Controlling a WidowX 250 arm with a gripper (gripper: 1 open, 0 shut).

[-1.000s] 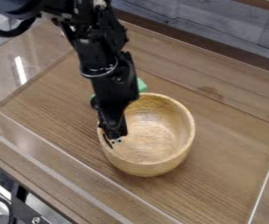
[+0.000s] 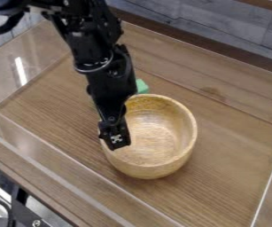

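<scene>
My black gripper reaches down from the top left over the left rim of a round, pale tan bowl. It stands open, with its lower tips at the bowl's left side; whether they touch the bowl I cannot tell. A small green object lies behind the bowl, partly hidden by the arm.
The wooden table is clear to the right of the bowl and at the left. A raised wooden edge and grey boards run along the back right. Black cables lie at the bottom left corner.
The gripper has shifted slightly toward the left, and now covers slightly less of the green object and more of the bowl's left rim.
</scene>
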